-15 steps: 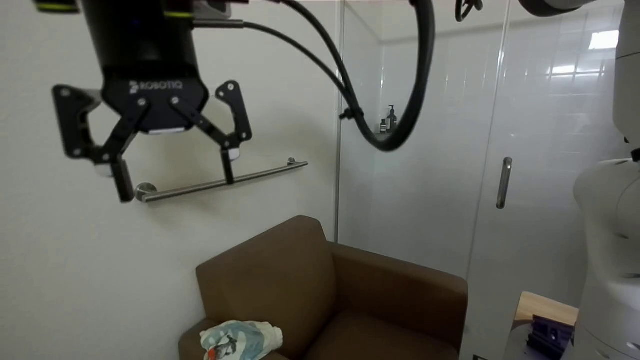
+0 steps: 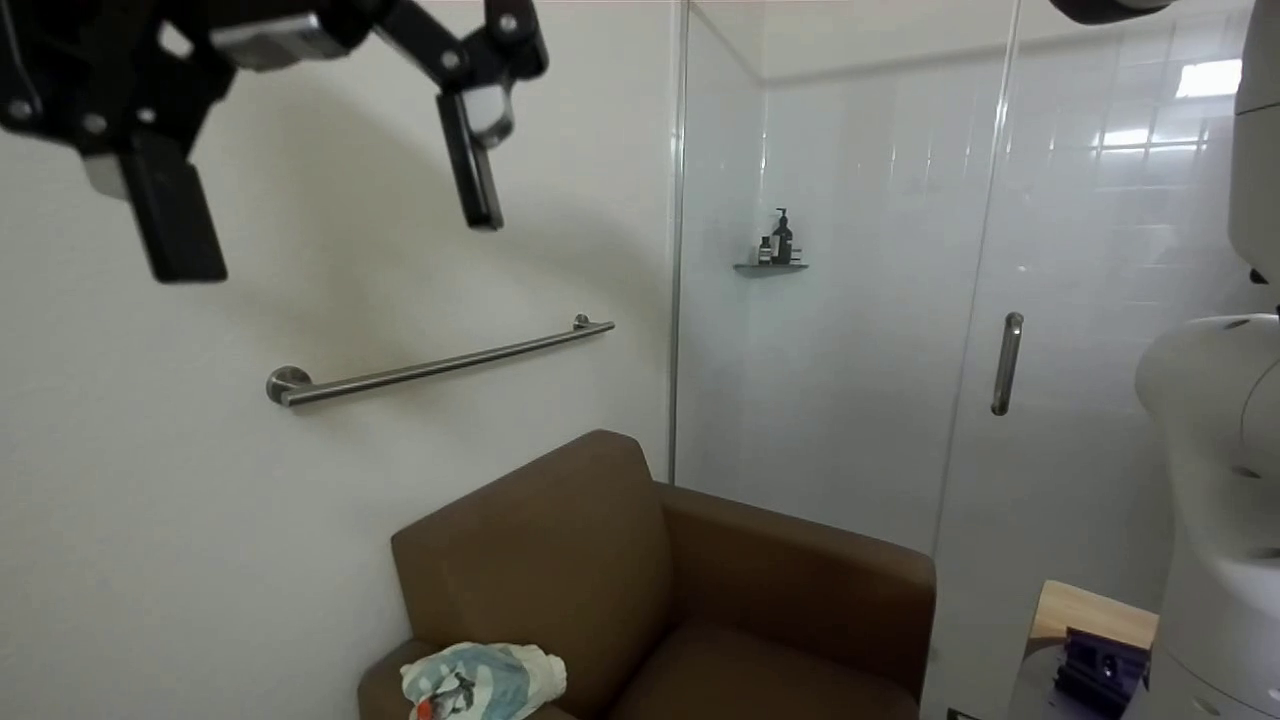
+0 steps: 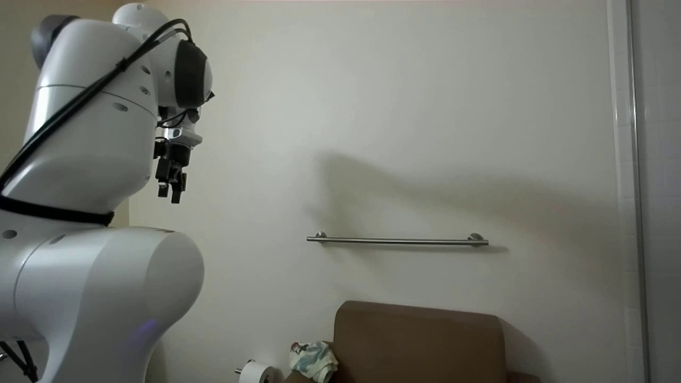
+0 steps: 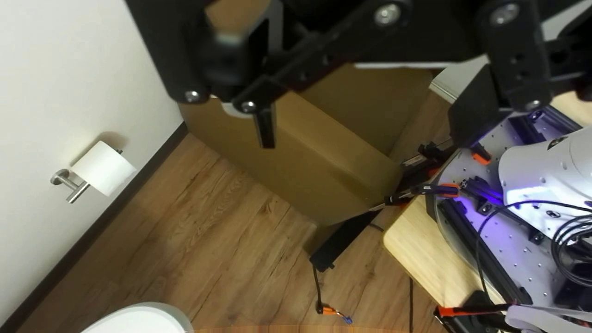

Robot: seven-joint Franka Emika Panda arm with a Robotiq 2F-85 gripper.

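High at the upper left of exterior view 1, my gripper (image 2: pixel 333 254) stands open, its two black fingers wide apart and nothing between them. Seen from the side in exterior view 2, the gripper (image 3: pixel 170 196) hangs down in front of the bare wall, left of the towel bar (image 3: pixel 399 241). Looking down in the wrist view, the two fingertips are far apart over the armchair side and wood floor. A patterned cloth (image 2: pixel 482 682) lies crumpled on the arm of the brown armchair (image 2: pixel 540 552), well below the gripper. The bar (image 2: pixel 450 364) carries nothing.
Beside the armchair a toilet paper roll (image 4: pixel 103 168) hangs on the wall. A white toilet rim (image 4: pixel 145 319) shows at the wrist view's lower edge. Clamps and cables surround the robot base (image 4: pixel 549 172). Behind the armchair is a glass shower door with a handle (image 2: pixel 1008 364).
In exterior view 1 the gripper has moved up and turned, appearing larger. The cloth and armchair look unmoved.
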